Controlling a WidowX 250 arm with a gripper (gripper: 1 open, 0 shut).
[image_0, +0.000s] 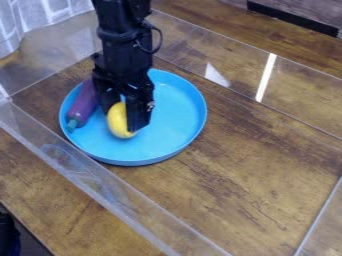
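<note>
A black arm reaches down from the top to a blue round plate. Its gripper is low over a yellow oblong object lying on the plate, with the fingers around or against its upper end; whether they hold it I cannot tell. A purple eggplant-like object with a green tip lies along the plate's left side.
The wooden table is clear to the right and front. A clear plastic strip runs diagonally along the left side past the plate.
</note>
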